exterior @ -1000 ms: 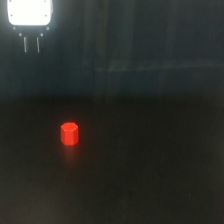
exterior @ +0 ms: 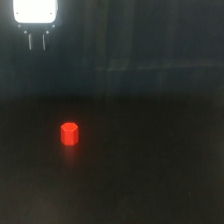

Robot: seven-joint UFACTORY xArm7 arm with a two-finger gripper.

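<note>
A small red block (exterior: 69, 134) with a hexagonal top stands upright on the dark surface, left of centre. High in the upper left corner hangs my gripper (exterior: 37, 44), with its white body (exterior: 35, 11) cut off by the top edge. Its two thin fingers point downward with a clear gap between them, and nothing sits in that gap. The block is well below the gripper and a little to its right, not touching it.
The dark floor (exterior: 150, 160) around the block is bare, with free room on every side. Behind it rises a dark, faintly streaked backdrop (exterior: 150, 60). No other objects or obstacles show.
My gripper has shifted slightly to the right and a touch upward. The red block has stayed in the same spot.
</note>
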